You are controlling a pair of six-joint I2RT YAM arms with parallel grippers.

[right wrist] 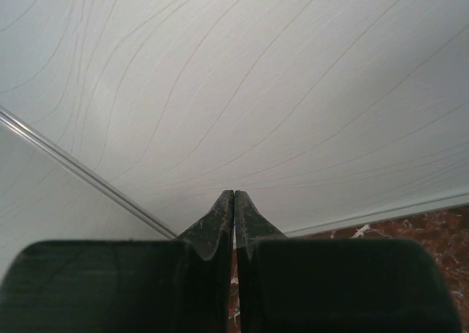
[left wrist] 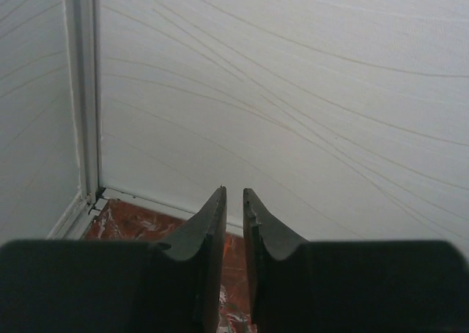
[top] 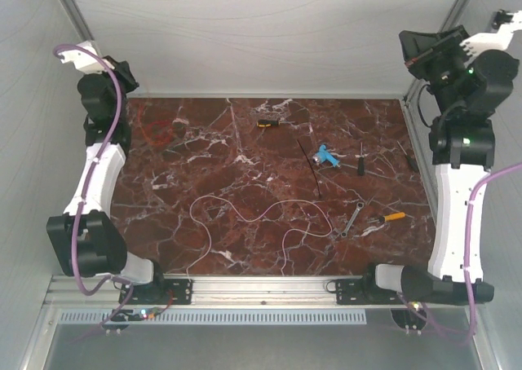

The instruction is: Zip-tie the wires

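A red wire (top: 159, 134) lies in loose loops at the table's back left, with a faint, blurred part rising toward my left gripper (top: 133, 85). In the left wrist view, the left gripper is shut with a slim gap, and no wire shows clearly in it. High at the back right, my right gripper (top: 404, 48) is shut; its fingertips (right wrist: 226, 195) meet with nothing visible between them. Across the front of the table winds a pale wire (top: 287, 201). What looks like a black zip tie (top: 310, 170) lies right of the middle.
Right of centre are a blue tool (top: 326, 156), a screwdriver (top: 360, 165), a wrench (top: 352, 219) and an orange-handled screwdriver (top: 393, 217). A yellow-black tool (top: 267, 124) lies near the back edge. The left middle of the table is clear.
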